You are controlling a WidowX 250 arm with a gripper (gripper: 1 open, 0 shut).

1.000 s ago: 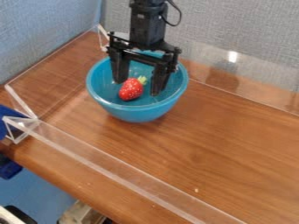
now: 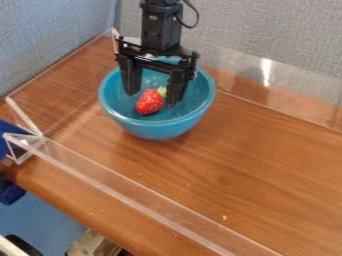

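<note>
A blue bowl (image 2: 163, 125) stands on the wooden table toward the back, holding a red strawberry (image 2: 150, 101) with a green top. My black gripper (image 2: 158, 78) hangs over the bowl, open, with its two fingers on either side above the strawberry and nothing held between them.
Clear barriers run along the table (image 2: 247, 170) edges, with a grey wall behind and a pale wall at left. Blue objects lie at the left edge. The right half of the table is clear.
The gripper has shifted very slightly left. The bowl and strawberry look nearly unmoved.
</note>
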